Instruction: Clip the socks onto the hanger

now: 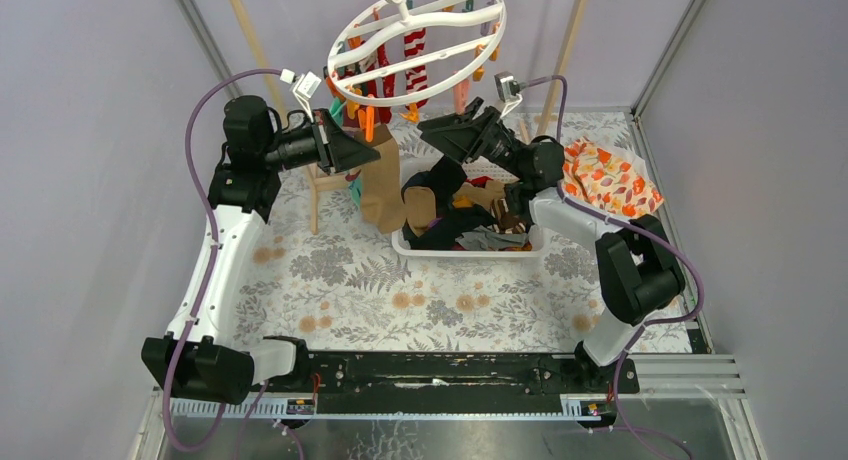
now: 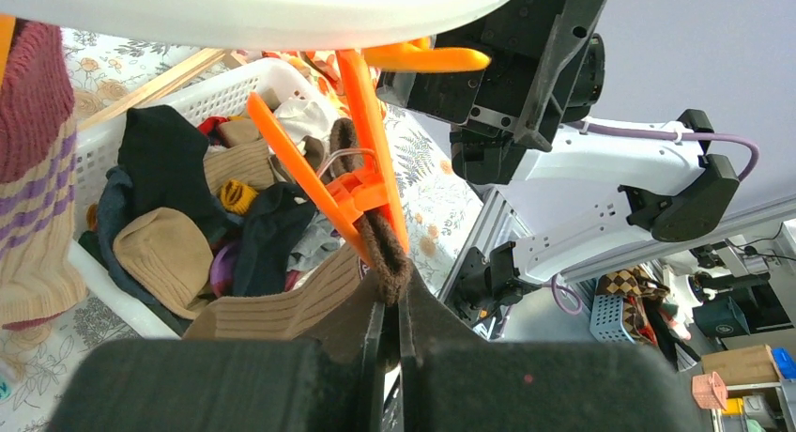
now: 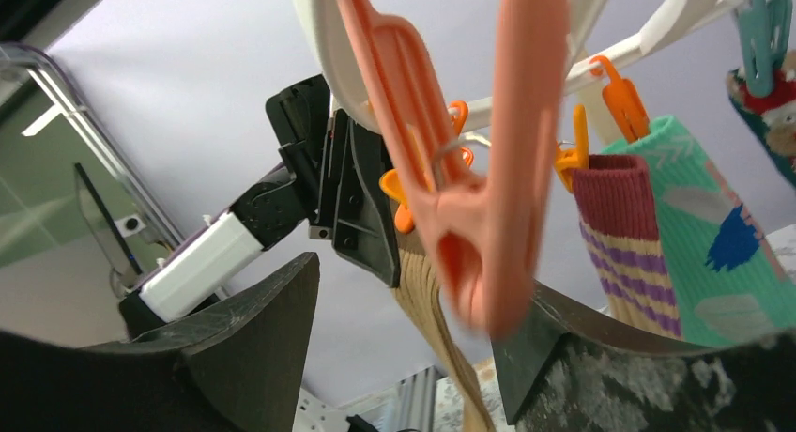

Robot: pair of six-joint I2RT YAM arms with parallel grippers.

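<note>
My left gripper (image 1: pixel 350 150) is shut on a brown sock (image 1: pixel 382 185), its top edge rising to an orange clip (image 2: pixel 371 188) on the white round hanger (image 1: pixel 420 95) in the left wrist view. Whether the clip grips the sock is unclear. My right gripper (image 1: pixel 440 130) stands open to the right, below the hanger; in its wrist view a salmon clip (image 3: pixel 507 169) hangs close, in front of its fingers. Other socks hang from clips, including a purple-striped one (image 3: pixel 627 244) and a mint one (image 3: pixel 713 282).
A white basket (image 1: pixel 470 254) of loose socks stands under the hanger. An orange-patterned cloth (image 1: pixel 610 180) lies at the right. A wooden frame (image 1: pixel 560 50) stands behind. The front of the floral table (image 1: pixel 430 310) is clear.
</note>
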